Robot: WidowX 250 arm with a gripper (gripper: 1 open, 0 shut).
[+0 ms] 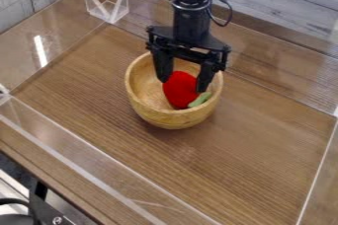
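Note:
A wooden bowl [148, 107] sits near the middle of the table, holding a red round object [183, 89] with a small green piece [200, 101] at its right. My black gripper [191, 65] is over the bowl, its fingers apart on either side of the red object, without gripping it.
The wooden table has free room left, right and in front of the bowl. Clear plastic pieces stand at the upper left and left edges. A dark gap with a cable is at the lower left corner.

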